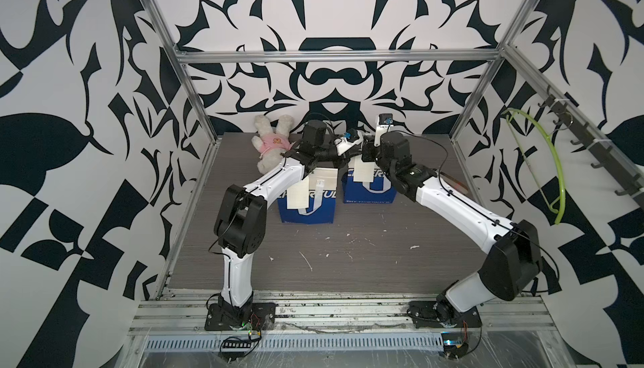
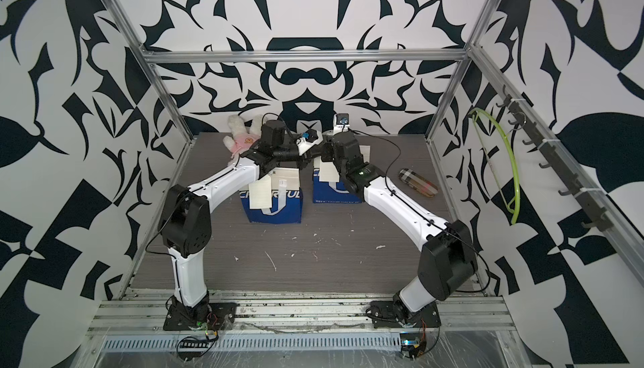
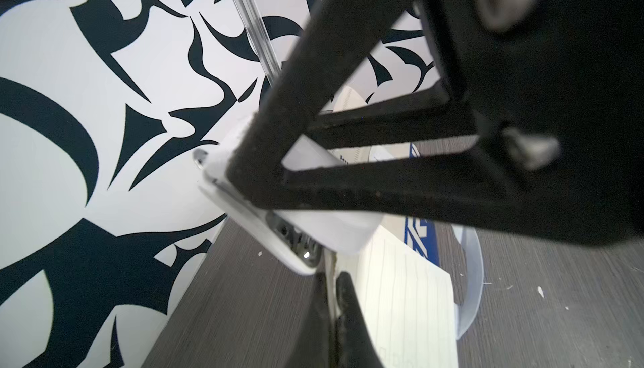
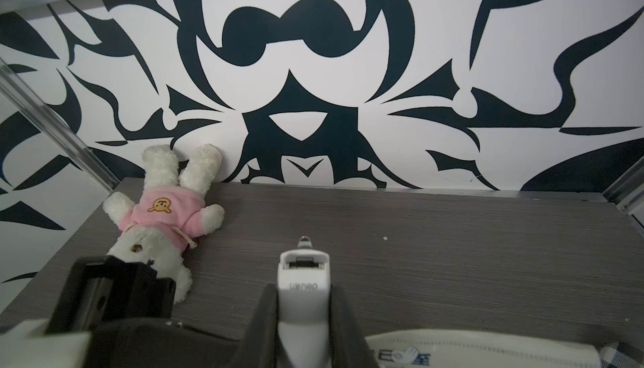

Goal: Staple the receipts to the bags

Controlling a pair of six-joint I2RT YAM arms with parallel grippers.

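Two blue bags stand mid-table: the left bag (image 1: 307, 215) with a cream receipt (image 1: 297, 193) on its front, the right bag (image 1: 369, 195) with a receipt (image 1: 363, 171) hanging from its top edge. My right gripper is shut on a white stapler, which in the left wrist view sits at the right bag's receipt (image 3: 409, 301). My left gripper is shut at that top edge, a thin pale edge between its fingers; how much it holds is hard to tell. The two grippers are close together above the right bag.
A white plush toy (image 4: 161, 210) in a pink shirt lies at the back left. A plaid object (image 2: 418, 181) lies at the right. A green clothes hanger (image 1: 556, 166) hangs on the right wall. The front of the table is clear apart from small scraps.
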